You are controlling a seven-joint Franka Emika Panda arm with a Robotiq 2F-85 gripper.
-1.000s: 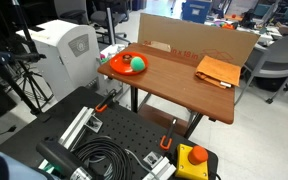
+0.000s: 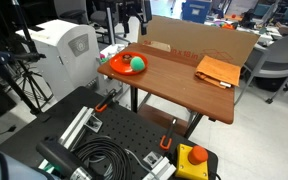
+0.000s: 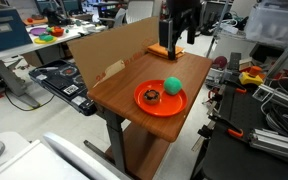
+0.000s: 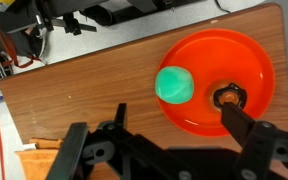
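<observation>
An orange-red plate (image 4: 209,55) lies on the brown wooden table (image 2: 174,85), at its left end in exterior view 1. On the plate are a round green object (image 4: 174,85) and a smaller brown ring-like piece (image 4: 229,95), side by side and apart. My gripper stands open above the table near the plate, its dark fingers (image 4: 246,138) spread wide with nothing between them. In exterior view 2 the gripper (image 3: 178,45) hangs higher than the plate (image 3: 162,111). A folded orange cloth (image 2: 218,71) rests at the table's other end.
A cardboard panel (image 2: 204,40) stands along one long side of the table. Bare wood separates plate and cloth. A yellow box with a red button (image 2: 193,158) sits near the robot's base, beside coiled black cables (image 2: 102,158).
The gripper has come into exterior view 1 at the top, above the plate end of the table. Plate, its contents and the cloth have not moved.
</observation>
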